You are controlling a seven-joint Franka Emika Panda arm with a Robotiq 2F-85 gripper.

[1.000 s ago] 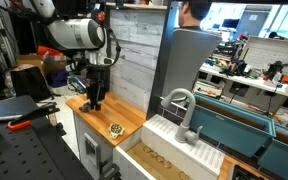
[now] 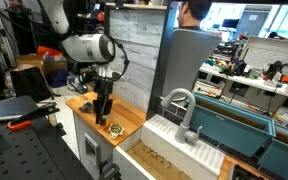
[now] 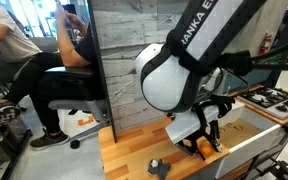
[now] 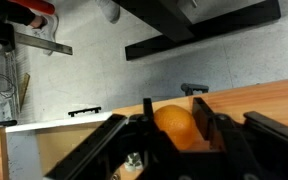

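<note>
A rounded orange object (image 4: 176,122) sits between the dark fingers of my gripper in the wrist view; the fingers are shut on it. Seen from exterior view 1, the gripper (image 2: 105,116) hangs low over the wooden counter top (image 2: 132,115), close to a small yellowish patterned item (image 2: 115,130). Orange shows at the gripper (image 3: 202,143) in exterior view 2, though the fingers hide part of it. Whether the orange object touches the wood, I cannot tell.
An open drawer (image 2: 164,168) lies in front of the counter, beside a white sink with a grey tap (image 2: 178,108). A small grey object (image 3: 157,168) stands on the wood, away from the gripper. A tall grey panel (image 2: 181,65) rises behind the counter.
Over the last second the arm and gripper have moved right in exterior view 1 and lower, toward the counter's front edge. The patterned item appears unmoved.
</note>
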